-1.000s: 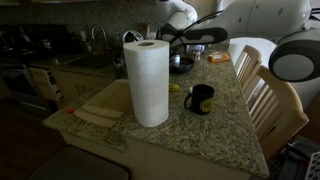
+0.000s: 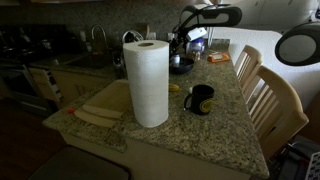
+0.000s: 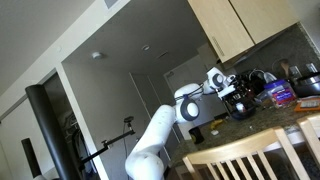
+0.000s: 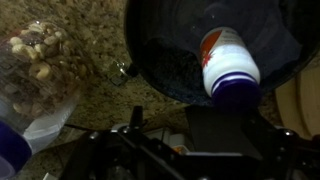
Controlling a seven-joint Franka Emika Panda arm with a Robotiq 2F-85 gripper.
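A white bottle with a red-orange label and dark purple cap [image 4: 232, 68] is in a dark round pan [image 4: 165, 62] in the wrist view, its cap toward my fingers. My gripper stands open, its fingers spread along the bottom of that view with nothing clasped between them; the cap lies just beyond, toward the right finger. In exterior view 1 the pan [image 2: 182, 69] sits far back on the counter, with the arm's wrist [image 2: 190, 22] above it. The fingers are too small to make out there.
Right of the pan is a clear jar of nuts [image 4: 38, 62]. Nearer the camera stand a paper towel roll [image 2: 148, 85], a black mug [image 2: 200, 99] and a cutting board [image 2: 108, 101]. Chairs [image 2: 275, 105] line the counter's right side. Bare granite lies around the mug.
Over the last second the arm's wrist has moved somewhat to the right. The objects on the counter look unmoved.
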